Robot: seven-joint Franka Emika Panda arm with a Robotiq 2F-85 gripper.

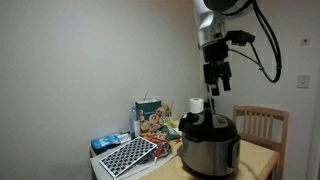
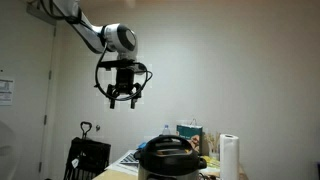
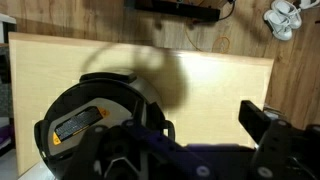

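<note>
My gripper is open, its two black fingers spread wide with nothing between them. In the second exterior view the gripper [image 2: 122,103] hangs high, well above the table and apart from everything on it. A steel multi-cooker [image 1: 210,155] with a black lid [image 1: 208,126] stands on the wooden table. From the wrist, the cooker's lid [image 3: 100,125] lies at the lower left, its label panel [image 3: 80,124] visible, and part of it is hidden behind the gripper. The lid looks closed on the pot.
A white perforated rack [image 1: 124,156], a patterned bag [image 1: 148,107] and several packages crowd the table's left part. A paper towel roll [image 2: 229,157] stands by the cooker. Bare tabletop [image 3: 225,85] shows beside the cooker; a wooden chair [image 1: 262,123] is behind.
</note>
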